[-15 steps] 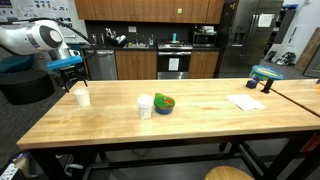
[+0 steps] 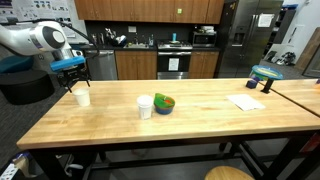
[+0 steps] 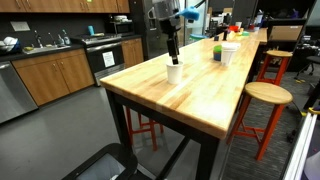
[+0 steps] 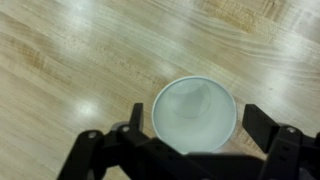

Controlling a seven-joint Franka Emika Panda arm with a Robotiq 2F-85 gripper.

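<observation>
A white cup (image 2: 82,97) stands upright near the left end of the wooden table. My gripper (image 2: 78,85) is over it, pointing down and open. In the wrist view the round mouth of the cup (image 4: 194,113) lies between the open fingers, one finger (image 4: 132,128) to its left and one to its right. The cup looks empty from above. From the second exterior view, the gripper (image 3: 174,56) is close about the top of the cup (image 3: 175,74); whether a finger touches it I cannot tell.
Farther along the table stand another white cup (image 2: 146,106) and a bowl (image 2: 163,104) with green and red things in it. A white sheet (image 2: 246,102) lies to the right. Between bowl and sheet the tabletop is clear.
The gripper is slightly lower over the cup than a second ago. The cup and the other things on the table have not moved.
</observation>
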